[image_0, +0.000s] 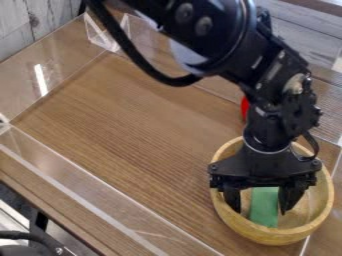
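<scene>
A black robot gripper (265, 192) hangs low over and into a yellow bowl (262, 232) at the lower right, its fingers open. A green object (265, 208) lies in the bowl between and below the fingertips. The gripper body hides much of the bowl's back half, and I cannot tell whether the fingers touch the green object.
A red object (245, 108) sits partly hidden behind the arm at right. A clear container (107, 30) stands at the top left. The wooden table (107, 140) is clear across its left and middle, with an edge at the lower left.
</scene>
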